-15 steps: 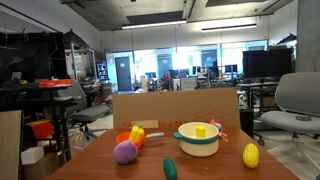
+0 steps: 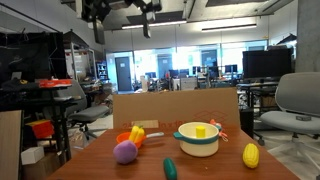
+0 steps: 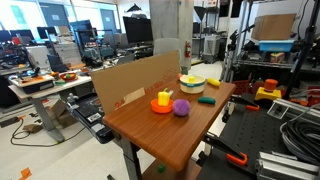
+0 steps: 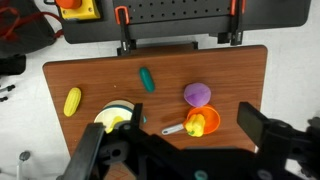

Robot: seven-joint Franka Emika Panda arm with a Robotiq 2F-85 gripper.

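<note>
My gripper (image 2: 123, 36) hangs open, high above the table, with nothing between its fingers. Below it on the brown table are a purple round item (image 4: 197, 94), a dark green elongated item (image 4: 147, 79) and a yellow oval item (image 4: 72, 101). The white pot (image 2: 197, 147) with a teal rim has a yellow piece (image 2: 200, 131) showing above its rim. An orange pan with a pale handle (image 4: 214, 130) holds a yellow item (image 4: 196, 125). In the wrist view, my fingers partly hide the pot.
A cardboard panel (image 2: 170, 106) stands along the table's back edge. Bare tabletop (image 4: 170, 62) lies around the green item. Grey office chairs (image 2: 299, 95) and desks are farther off in the room.
The objects on the table have not moved.
</note>
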